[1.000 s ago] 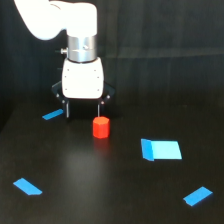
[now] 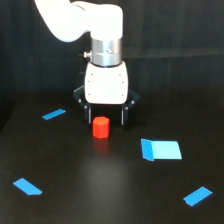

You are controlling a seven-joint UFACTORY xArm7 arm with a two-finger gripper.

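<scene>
A small red block (image 2: pixel 101 128) rests on the dark table near the middle of the camera view. My gripper (image 2: pixel 107 117) hangs down from the white hand (image 2: pixel 106 84), above or just behind the block in this view. Its thin dark fingers stand apart on either side of the block's column, so it is open. Nothing shows between them off the table. Exact height over the block cannot be told from this one angle.
Blue tape strips lie at the left rear (image 2: pixel 54 114), front left (image 2: pixel 27 186) and front right (image 2: pixel 197 196). Right of the block are a blue piece (image 2: pixel 147 150) and a light-blue square (image 2: pixel 166 150). The front middle is bare.
The arm and gripper have moved right, from left of the block to over or behind it. The fingers stay apart, and the block has not visibly moved.
</scene>
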